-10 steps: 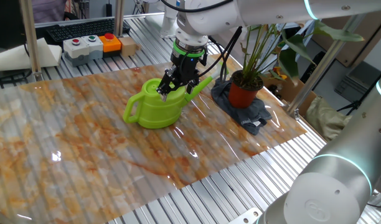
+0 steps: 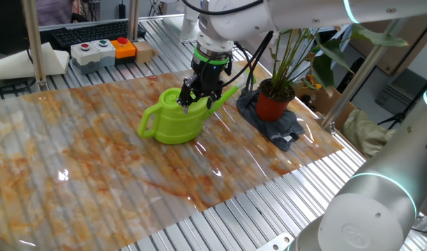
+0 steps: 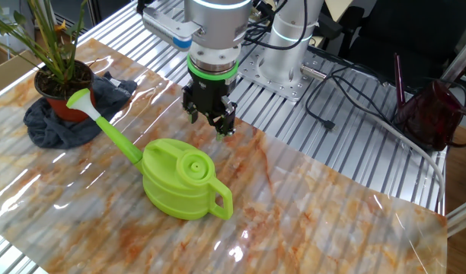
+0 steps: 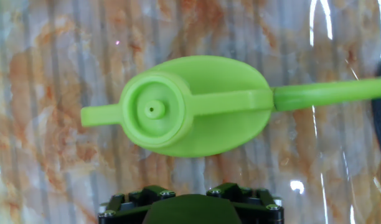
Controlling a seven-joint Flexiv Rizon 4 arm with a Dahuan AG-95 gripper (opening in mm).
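Note:
A light green watering can [image 3: 176, 186] stands upright on the marbled sheet, its spout pointing toward the potted plant. From above, in the wrist view, its round cap [image 4: 154, 109], top handle [image 4: 231, 101] and part of the spout [image 4: 327, 93] are visible. My gripper [image 3: 208, 126] hangs above the table beside the can, on the side of the robot base, apart from it. Its two fingers are spread with nothing between them. At the lower edge of the wrist view, the gripper lies off the can's body.
A plant in a brown pot [image 2: 271, 106] rests on a dark cloth [image 2: 282, 131] beyond the spout. A dark red watering can [image 3: 431, 114] is at the far right of exterior view 2. Button boxes [image 2: 93, 56] sit at the back. Much of the marbled sheet [image 2: 74, 167] is clear.

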